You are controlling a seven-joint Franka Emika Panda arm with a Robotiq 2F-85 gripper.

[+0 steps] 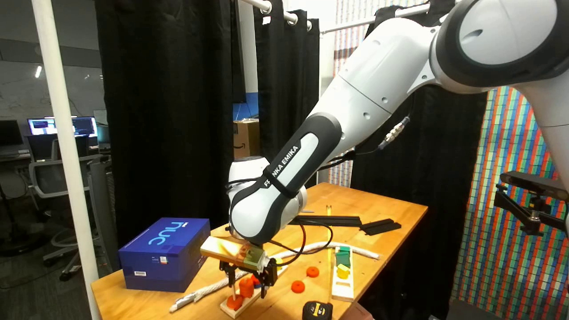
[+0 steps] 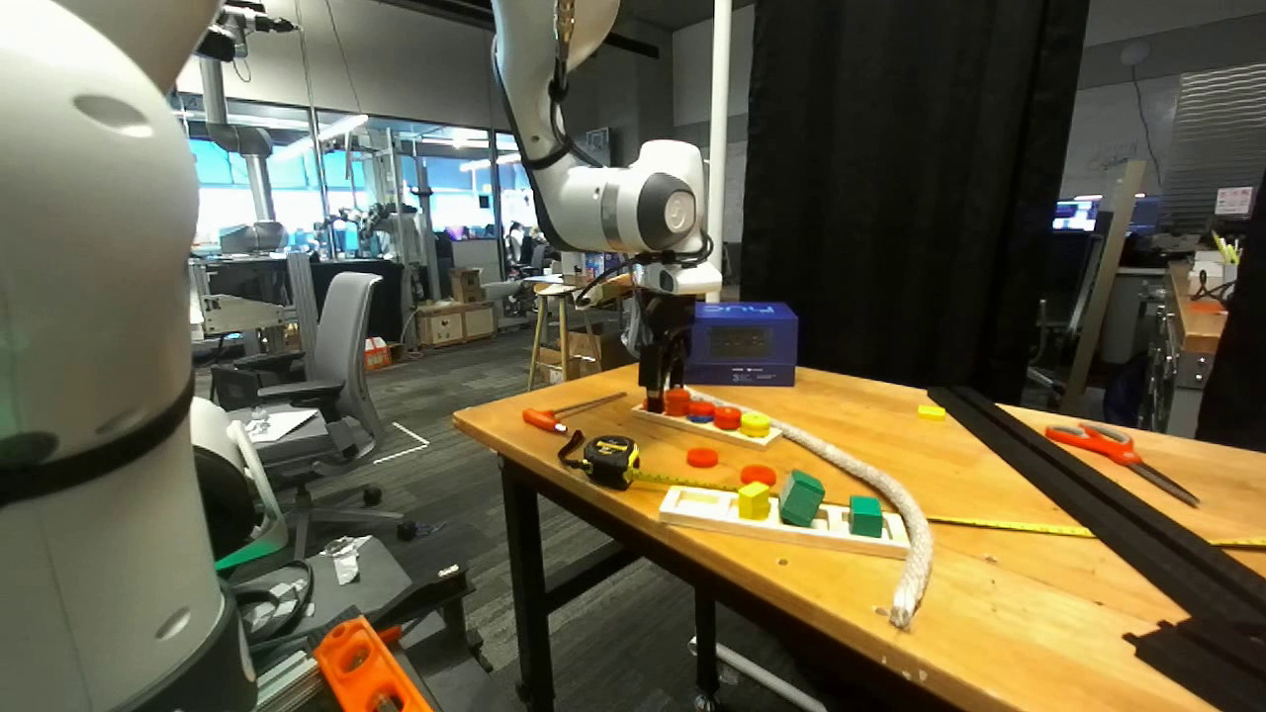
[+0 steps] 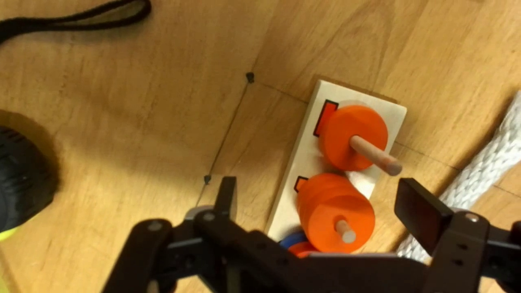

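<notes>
My gripper stands open, its fingers wide apart above a wooden peg board [image 3: 288, 215]. On the board's end peg sits a single orange-red disc [image 3: 342, 132], with much of the peg bare above it. The peg beside it carries a tall orange stack [image 3: 337, 219], which in the wrist view appears between and just below the fingers, with no visible contact. Blue and red pieces [image 3: 294, 239] farther along the board are partly hidden by the gripper. A yellow piece [image 2: 755, 423] sits at the board's other end. Two loose red discs [image 2: 702, 457] lie on the table.
A second white board [image 2: 700, 506] holds a yellow block [image 2: 754, 499] and green blocks [image 2: 802, 498]. Nearby are a tape measure [image 2: 611, 462], a screwdriver [image 2: 546, 420] and a white rope [image 2: 855, 467]. The blue box [image 1: 164, 254] stands behind the peg board.
</notes>
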